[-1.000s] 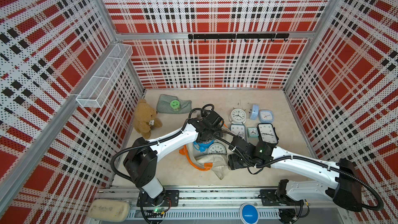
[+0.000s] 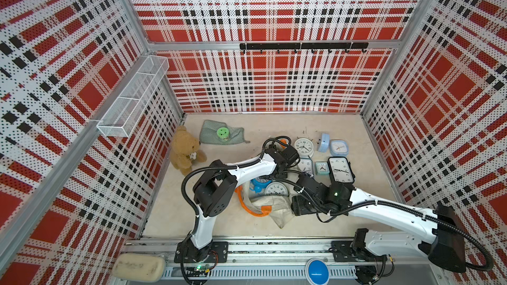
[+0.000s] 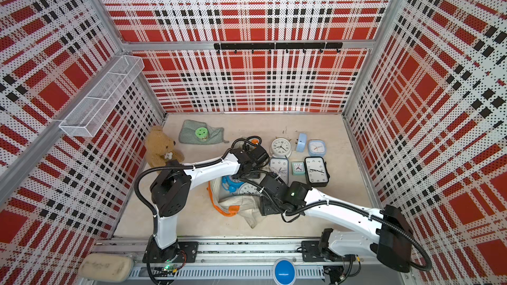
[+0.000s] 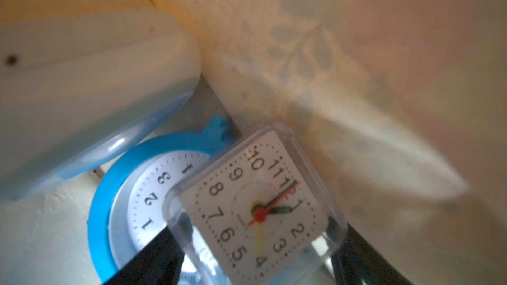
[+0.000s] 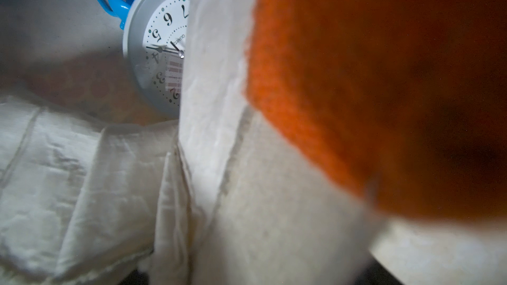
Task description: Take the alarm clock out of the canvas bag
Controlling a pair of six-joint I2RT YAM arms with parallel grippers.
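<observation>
The canvas bag (image 2: 277, 205), cream with orange handles, lies at the table's middle front with its mouth spread. Within it are a blue round clock (image 4: 100, 221) and a grey-rimmed round clock (image 5: 134, 68). A square, clear-cased clock (image 4: 253, 195) sits between the parted fingers of my left gripper, inside the bag; whether they press on it is unclear. My right gripper is open at the bag's near right edge, its fingers apart and bag cloth between them. An orange handle (image 5: 338, 84) fills much of the right wrist view.
Right of the bag stand several clocks, among them a cream round clock (image 2: 303, 146), a small mint clock (image 2: 321, 167) and a black-framed clock (image 2: 341, 170). A teddy bear (image 2: 184, 150) and a grey-green pouch (image 2: 211, 133) are at back left. The front left table is clear.
My left arm has reached forward and to the right, its gripper shifting toward the bag's far right side. The right arm has moved only slightly; the bag has barely shifted.
</observation>
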